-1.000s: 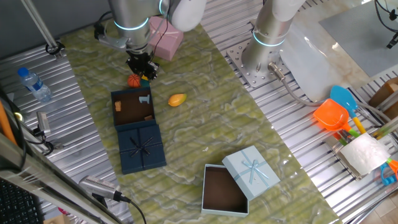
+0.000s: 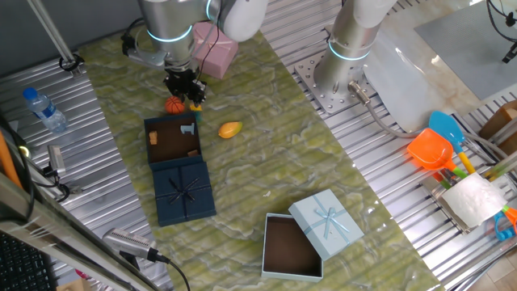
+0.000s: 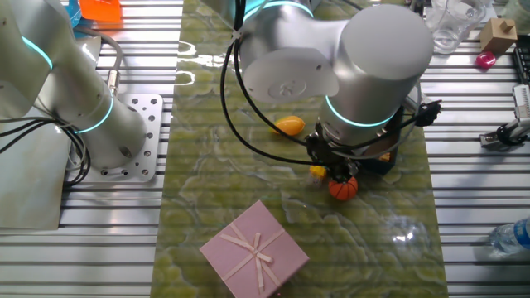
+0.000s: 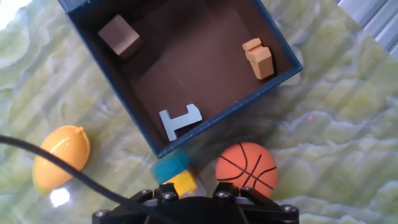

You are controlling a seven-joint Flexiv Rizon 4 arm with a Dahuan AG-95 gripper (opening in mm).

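Note:
My gripper shows at the bottom of the wrist view, open, its two fingers apart. Just ahead of its left finger is a teal and yellow block, somewhat blurred, near the corner of the dark blue box; whether it touches the finger I cannot tell. An orange basketball lies ahead of the right finger, outside the box. Inside the open blue box are a brown block, an orange piece and a light blue T-shaped piece. A yellow-orange mango rests left of the box.
The blue lid adjoins its box. An empty light blue box has its lid leaning over one edge. A pink box sits near the arm. A black cable crosses the wrist view. The mat's centre is clear.
The teal and yellow block has shifted slightly right and down in exterior view 1, its yellow part now clear of the basketball. The arm looks nearly still.

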